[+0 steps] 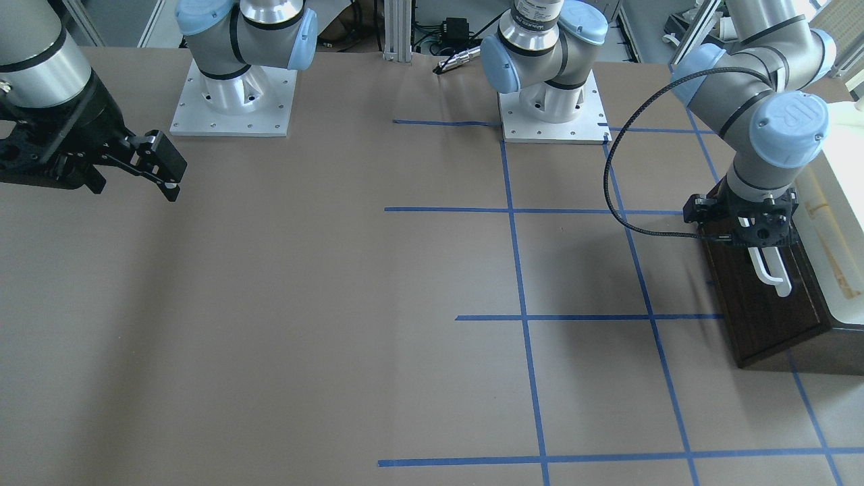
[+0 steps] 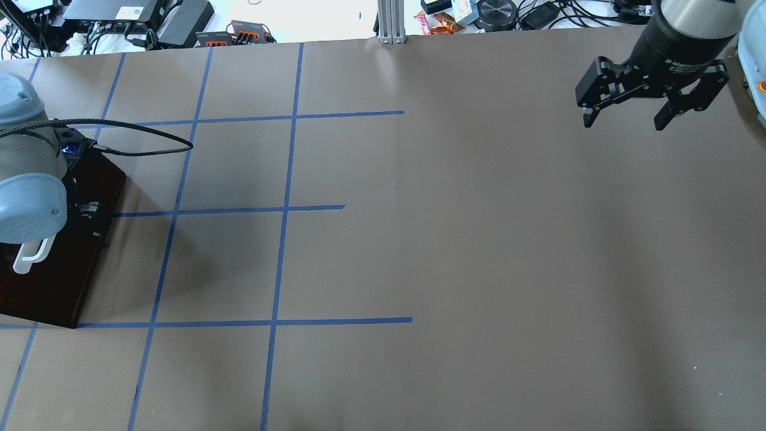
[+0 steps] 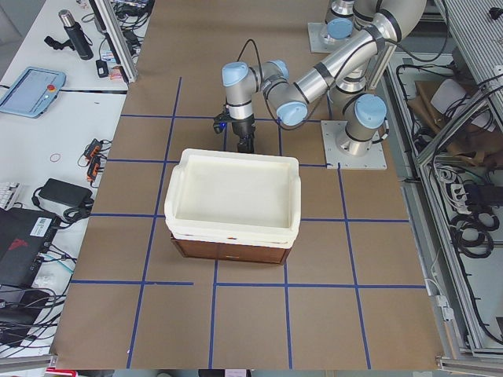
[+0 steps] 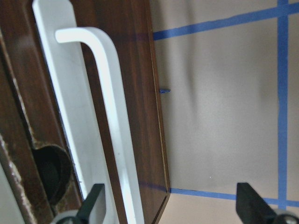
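Note:
A dark wooden box [image 1: 761,324] with a cream top [image 3: 232,196] stands at the right of the front view. On its wooden face is a white handle [image 4: 117,121], a long bar beside a white strip [image 4: 74,116]. My gripper hangs just over that face, open, one fingertip over the white strip and handle's lower end, the other over the table [image 4: 224,116]. In the front view the gripper's black body hides part of the handle; nothing shows held between the fingers.
Other white arms [image 1: 543,48] stand at the back. Another black gripper [image 2: 650,82] hangs at the far side. The taped table between is clear. A cable [image 1: 615,162] loops from my arm.

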